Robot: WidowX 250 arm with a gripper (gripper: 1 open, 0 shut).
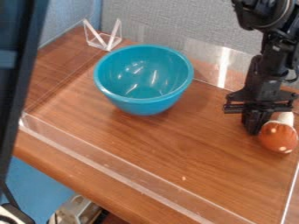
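My black gripper [254, 120] is low at the right of the table, its fingers pointing down just left of a round orange-red object [278, 138] with a pale upper part, close against it or touching. The fingers look shut, with nothing seen between them. A teal bowl [142, 102] sits left of centre on the wooden table [163, 171].
A clear plastic stand [103, 38] is at the back left, by the grey padded wall [176, 26]. Clear strips edge the table. The middle and front of the tabletop are free. A dark frame fills the left edge.
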